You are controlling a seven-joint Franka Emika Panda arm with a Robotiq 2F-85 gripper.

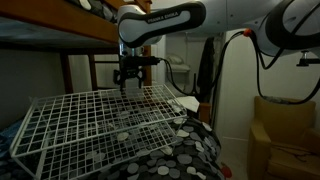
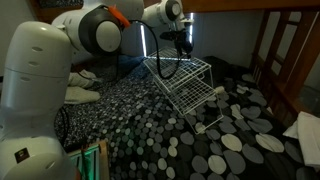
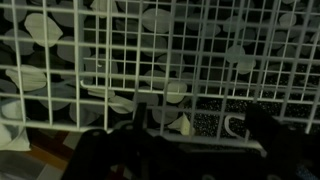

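Note:
A white two-tier wire rack stands on a dark bedspread with grey dots. My gripper points down over the rack's far part, close to its top tier. In the second exterior view it appears small beside the rack's upper edge; the rack spreads out below and in front. From the wrist, two dark fingers stand well apart, so the gripper is open. Rack wires, the dotted cloth, a small pale pointed object and a white curved piece on speckled black cloth show between them. Whether the fingertips touch the wires I cannot tell.
The dotted bedspread surrounds the rack. A wooden upper bunk overhangs the rack on the left. An orange-brown armchair stands at the right. A small pale pointed object shows near the rack's edge.

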